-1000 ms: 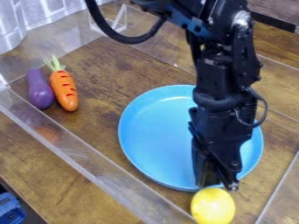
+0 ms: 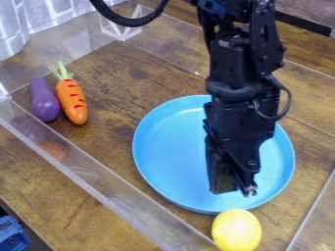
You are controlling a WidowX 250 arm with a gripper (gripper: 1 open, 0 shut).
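Observation:
The black gripper hangs over the right half of a blue plate, its fingertips low above the plate. Nothing shows between its fingers, and it looks shut. A yellow object, round like a lemon, lies just past the plate's front edge, below the gripper.
An orange toy carrot and a purple eggplant lie on the wooden table at the left. Clear plastic edges run along the left and right. A blue object sits at the lower left corner.
The gripper has risen and shifted slightly left, away from the yellow object, which now shows clear below it.

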